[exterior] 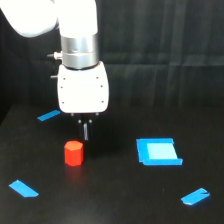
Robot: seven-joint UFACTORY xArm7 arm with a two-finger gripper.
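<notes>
A red block (73,153) sits on the dark table, left of centre. Just above and slightly to the right of it hangs my gripper (86,128), pointing down from its white hand (83,90). Its dark fingers are thin and hard to make out against the black background, so how far apart they stand cannot be told. The block rests on the table below the fingertips, not visibly held.
A white square framed in blue tape (144,159) lies at the right. Blue tape strips mark the table at the back left (49,115), front left (23,188) and front right (195,197). Between block and square the table is clear.
</notes>
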